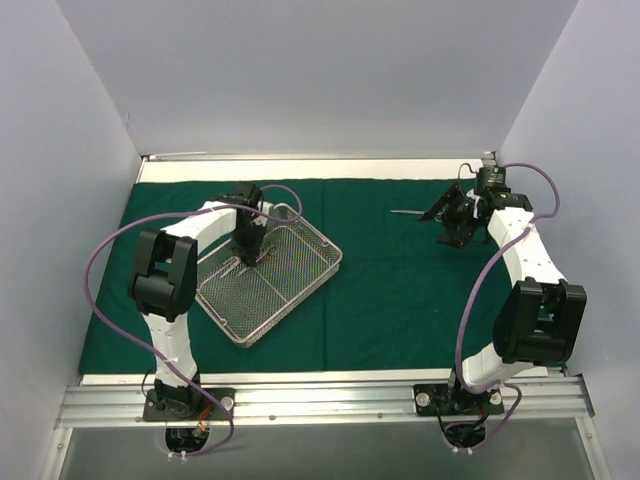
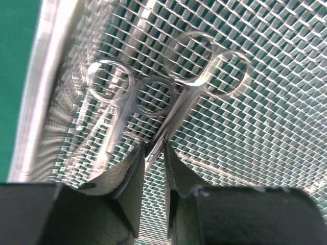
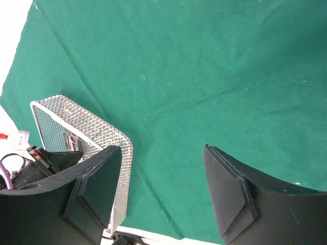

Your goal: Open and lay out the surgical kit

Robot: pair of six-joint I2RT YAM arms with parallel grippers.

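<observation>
My left gripper is down inside the mesh tray (image 1: pixel 300 300), its fingertips close together at the shank of a pair of ringed scissor-like instruments (image 2: pixel 184 104); whether they grip it is unclear. A second ringed instrument (image 2: pixel 104 97) lies beside it. My right gripper hangs open over the green cloth on the right, nothing between its fingers. A slim instrument (image 1: pixel 405 212) lies on the cloth near it in the top view.
The green cloth (image 1: pixel 390 310) is mostly clear right of the tray. Grey walls border the workspace on both sides and at the back.
</observation>
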